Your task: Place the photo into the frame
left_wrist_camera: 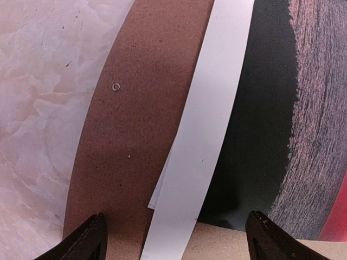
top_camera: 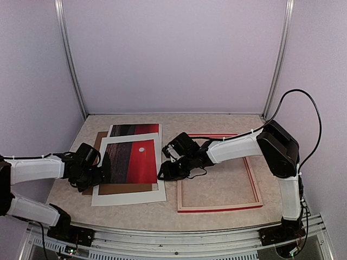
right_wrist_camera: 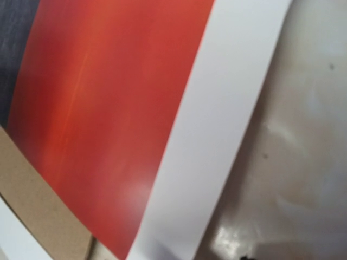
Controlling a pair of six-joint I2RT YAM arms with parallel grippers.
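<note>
The photo [top_camera: 141, 162], red and dark, lies within a white mat border [top_camera: 124, 199] over a brown board [left_wrist_camera: 124, 130], with another print [top_camera: 146, 128] behind. My left gripper is low over the white strip [left_wrist_camera: 200, 124] and brown board at the left side, fingers apart. My right gripper [top_camera: 171, 170] is at the stack's right edge; in the right wrist view the red area [right_wrist_camera: 103, 119] and white border [right_wrist_camera: 211, 124] show, its fingers mostly out of sight.
The empty red-and-wood frame [top_camera: 219, 207] lies at the right, partly under my right arm. Bare tabletop is along the front.
</note>
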